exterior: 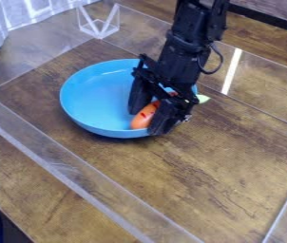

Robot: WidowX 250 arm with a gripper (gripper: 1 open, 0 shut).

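Note:
My black gripper [164, 95] reaches down from the top centre into a round blue bowl [93, 96]. An orange, carrot-like object [143, 118] lies in the right part of the bowl between the dark fingers, which appear closed around it. Parts of the object and the bowl's right side are hidden behind the gripper. A small pale green item [202, 98] shows just right of the gripper.
The wooden table [210, 180] is clear at the front and right. A clear plastic edge runs along the left, and a white object [98, 21] sits at the back left.

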